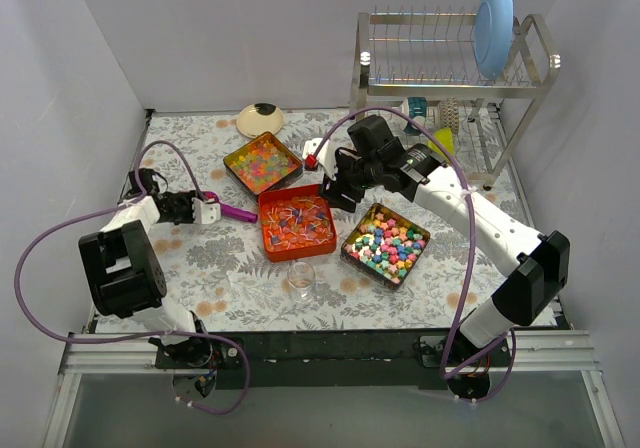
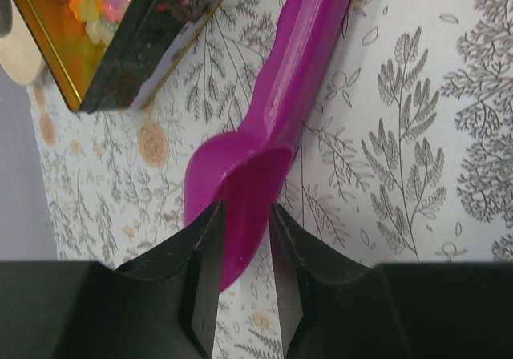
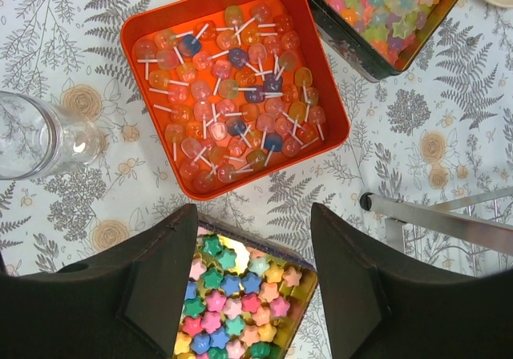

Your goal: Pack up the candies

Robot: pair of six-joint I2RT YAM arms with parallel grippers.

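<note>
A magenta scoop [image 1: 236, 213] lies on the patterned cloth left of the red tray. My left gripper hovers above its bowl end, part open; the scoop [image 2: 276, 94] shows past the fingers, and no grip on it shows. An orange-red tray [image 1: 298, 256] holds lollipops, a tin [image 1: 229, 171] behind it holds translucent gummy candies, and another tin [image 1: 346, 256] at the right holds star-shaped candies. A clear glass jar [image 1: 301, 279] stands in front of the red tray. Over the gap between red tray and star tin, my right gripper is open and empty.
A metal dish rack [image 1: 540, 78] with a blue plate [image 1: 493, 30] stands at the back right, cups beneath it. A pale round lid [image 1: 260, 120] lies behind the gummy tin. Free cloth [image 1: 240, 288] spreads at the front left.
</note>
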